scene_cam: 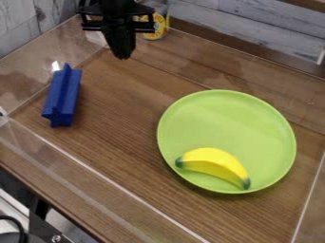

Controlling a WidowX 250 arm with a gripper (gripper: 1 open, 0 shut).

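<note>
My gripper [121,47] is a black mechanism at the top of the camera view, raised near the back left of the table [127,142]; whether it holds anything is not clear. A blue bar [63,95] lies on the wood at the left, below and left of the gripper. A yellow banana [210,163] rests in the lower part of a green plate [226,123] on the right.
A can with a yellow label [158,26] stands at the back, partly behind the gripper. A pale wooden wall runs along the back. The middle of the table is clear.
</note>
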